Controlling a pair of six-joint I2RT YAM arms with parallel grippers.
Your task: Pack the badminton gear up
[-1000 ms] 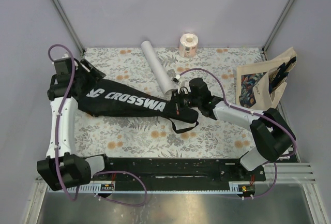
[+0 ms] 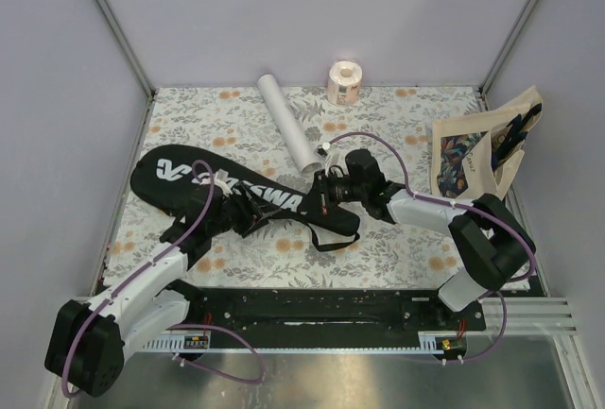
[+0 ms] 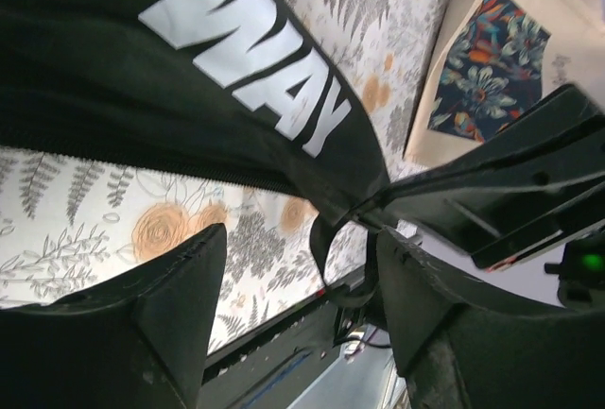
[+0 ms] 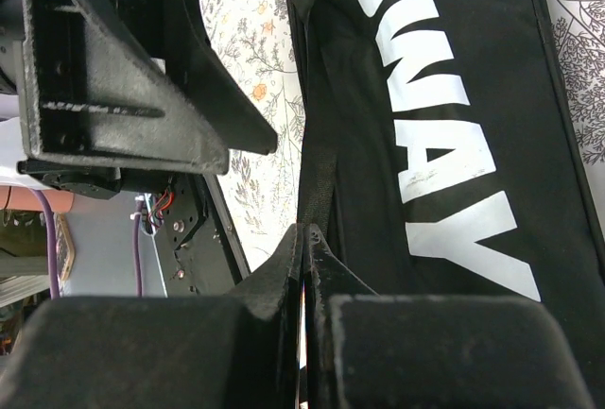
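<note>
The long black bag with white lettering (image 2: 170, 165) lies slantwise across the patterned mat, a strap loop (image 2: 333, 244) at its right end. At that end my right gripper (image 2: 322, 205) is shut on the bag's edge near the zipper; in the right wrist view a textured black strip (image 4: 319, 190) runs up to its closed fingertips. My left gripper is part open, low over the bag's front edge, with mat and bag showing beyond its parted fingers. In the left wrist view the bag's corner (image 3: 333, 187) rises toward the right gripper's tip.
Behind the bag are a white tube (image 2: 287, 124) and a paper-like roll (image 2: 344, 82). A beige tote bag (image 2: 482, 149) with dark items inside stands at the right. Bare mat (image 2: 397, 258) lies at the front right.
My left gripper has swung from the bag's far left end to the right and nearer the front, now close to the right gripper. The right arm has barely moved.
</note>
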